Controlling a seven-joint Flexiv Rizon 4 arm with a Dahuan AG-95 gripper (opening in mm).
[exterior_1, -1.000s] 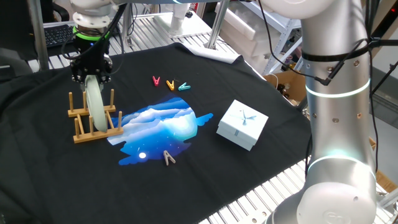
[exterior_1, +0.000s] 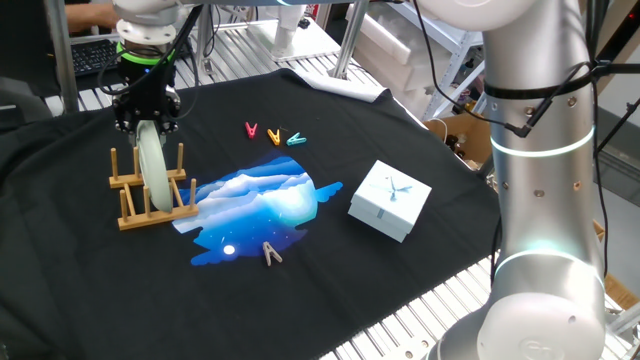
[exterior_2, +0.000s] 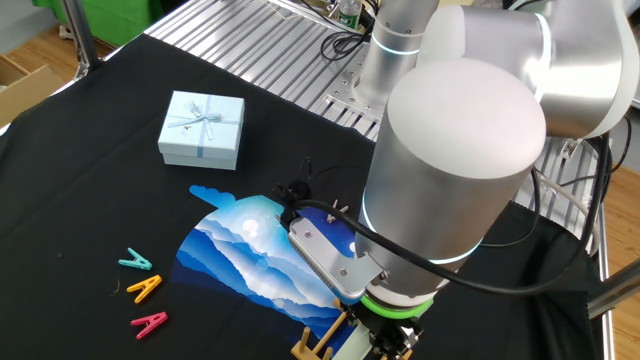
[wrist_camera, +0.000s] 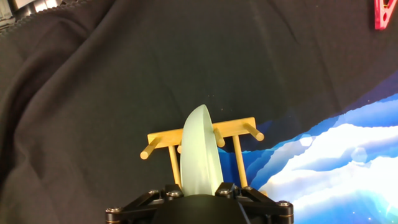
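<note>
A pale green plate (exterior_1: 153, 165) stands on edge in a small wooden rack (exterior_1: 158, 220), between its pegs. Above it my gripper (exterior_1: 147, 124) points down at the plate's upper rim. In the wrist view the plate (wrist_camera: 200, 152) rises between my gripper's (wrist_camera: 199, 190) black fingers, which meet it on both sides, so the fingers look shut on it. The rack's far bar (wrist_camera: 233, 127) shows behind the plate. Exterior view 2 has the rack (exterior_2: 305, 345) and plate mostly hidden behind the arm, cut off by the lower edge.
A blue picture sheet (exterior_1: 255, 205) lies beside the rack, with a wooden clip (exterior_1: 271, 254) on its near edge. Pink (exterior_1: 251, 131), yellow (exterior_1: 273, 137) and teal (exterior_1: 296, 139) clips lie behind it. A light blue gift box (exterior_1: 390, 200) sits to the right. Black cloth is clear in front.
</note>
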